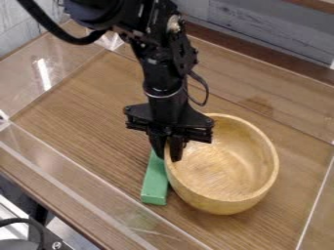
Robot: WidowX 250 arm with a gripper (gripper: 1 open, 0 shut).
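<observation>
A tan bowl (232,171) sits on the right of the wooden table, with my black gripper (167,146) over its left rim. The gripper is shut, its tips down at that rim; exactly what lies between them is partly hidden by the gripper body. A green block (154,186) lies alongside the bowl's left side, its upper end under the gripper.
The wooden table (78,117) is clear on the left and behind the gripper. A white wall (255,34) runs along the back. Black cables show at the lower left, off the table's edge.
</observation>
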